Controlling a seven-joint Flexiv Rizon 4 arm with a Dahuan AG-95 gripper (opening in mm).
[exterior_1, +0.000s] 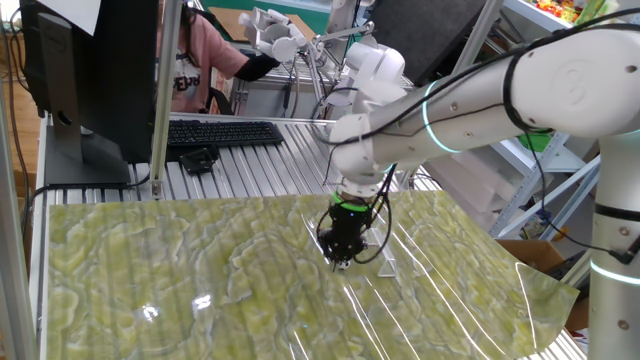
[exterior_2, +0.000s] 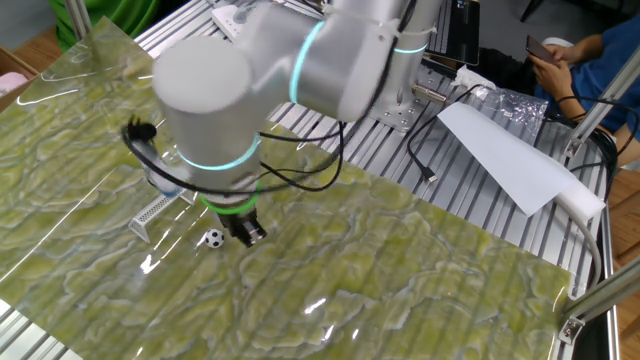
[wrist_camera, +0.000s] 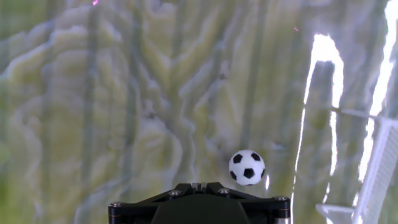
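Observation:
A small black-and-white soccer ball (wrist_camera: 247, 168) rests on the green marbled mat, just to the right of my gripper in the wrist view. My gripper looks shut, its fingertips together at the bottom centre, and nothing shows between them. In exterior view 2 the ball (exterior_2: 214, 238) lies close beside the gripper (exterior_2: 252, 238), on the side toward the small white goal (exterior_2: 154, 214). Whether ball and gripper touch is hard to tell. The goal's white frame (wrist_camera: 377, 171) enters the wrist view at the lower right. From exterior view 1, the gripper (exterior_1: 342, 258) largely hides the ball.
The marbled mat (exterior_1: 150, 270) is broad and mostly bare, with bright light reflections. Beyond its far edge are a keyboard (exterior_1: 225, 133) and a monitor (exterior_1: 95, 90). Loose cables hang around the wrist. A white sheet (exterior_2: 510, 160) lies off the mat.

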